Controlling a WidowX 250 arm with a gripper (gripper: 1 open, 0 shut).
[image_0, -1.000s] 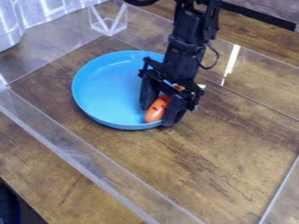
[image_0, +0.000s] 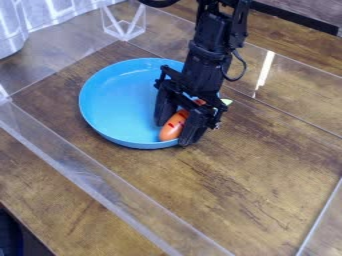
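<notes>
A blue plate (image_0: 116, 100) lies on the wooden table. The black gripper (image_0: 183, 117) reaches down from the top into the plate's right side, shut around an orange carrot-like object (image_0: 173, 125), which lies low between its fingers. The fingers partly hide the object, and a small pale green bit shows just right of the gripper, too small to identify.
Bare wooden table (image_0: 241, 200) fills the front and right. Clear strips, apparently transparent edging, run along the left and right. A white crumpled object (image_0: 14, 20) sits at the top left.
The gripper and arm have shifted slightly left, taking the orange object along. The plate looks unmoved.
</notes>
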